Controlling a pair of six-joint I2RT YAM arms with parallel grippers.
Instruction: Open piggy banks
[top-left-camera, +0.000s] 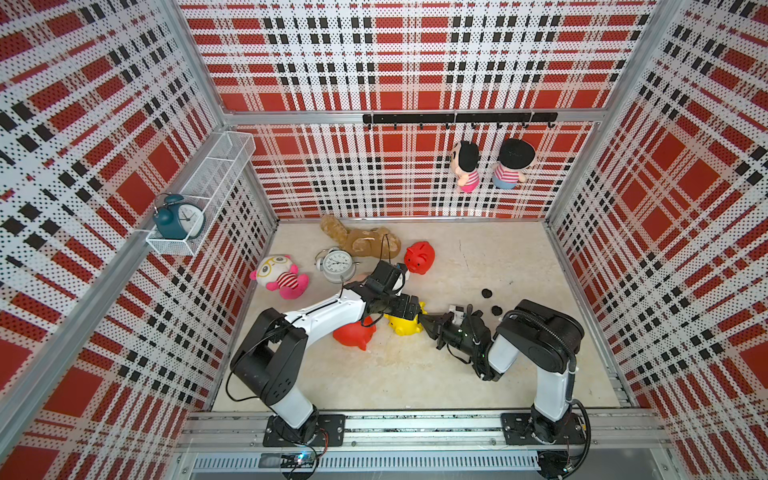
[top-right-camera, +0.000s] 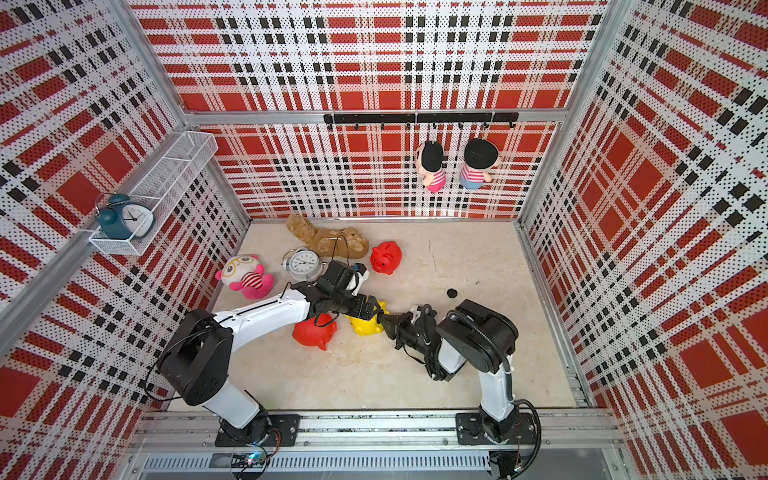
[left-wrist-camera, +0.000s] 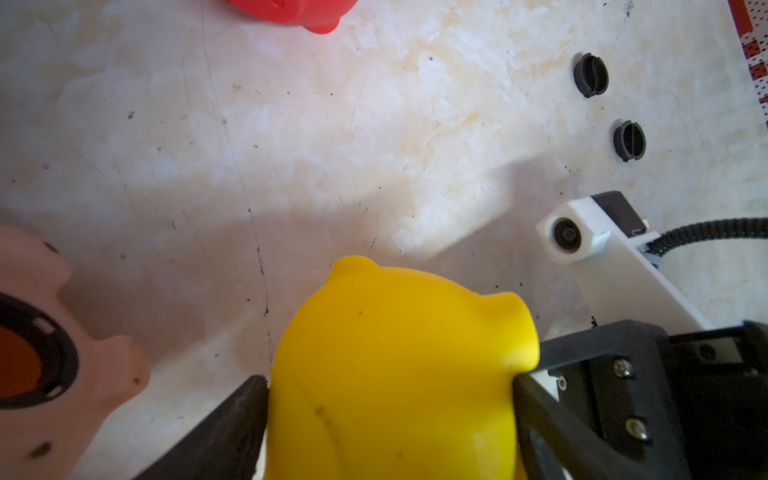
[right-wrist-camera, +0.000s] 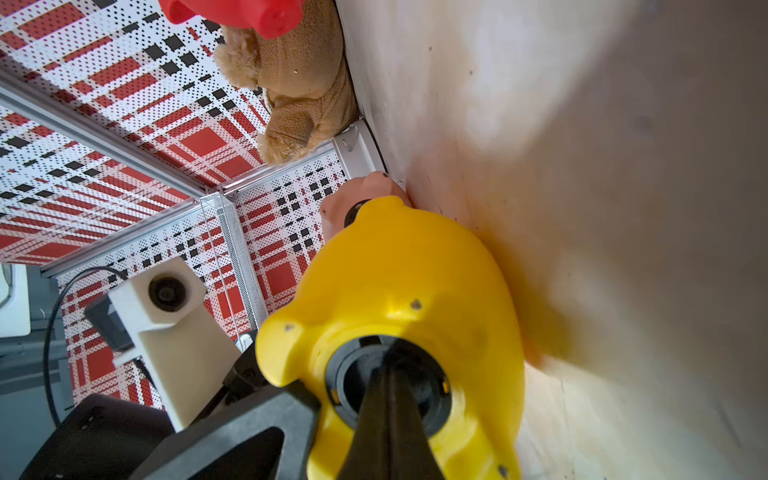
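A yellow piggy bank (left-wrist-camera: 392, 352) sits between the spread fingers of my open left gripper. Its round black plug (right-wrist-camera: 348, 360) faces my right gripper, whose shut fingertips are at the plug. A pink piggy bank (left-wrist-camera: 72, 360) with a dark-rimmed opening lies beside it. Red piggy banks rest behind (top-left-camera: 418, 256) and to the left (top-left-camera: 352, 332). Two loose black plugs (left-wrist-camera: 590, 76) lie on the floor to the right.
A brown plush toy (top-left-camera: 368, 241), an alarm clock (top-left-camera: 336, 264) and a pink doll (top-left-camera: 280, 276) crowd the back left. The back right floor is mostly clear. A wire basket (top-left-camera: 216, 176) hangs on the left wall.
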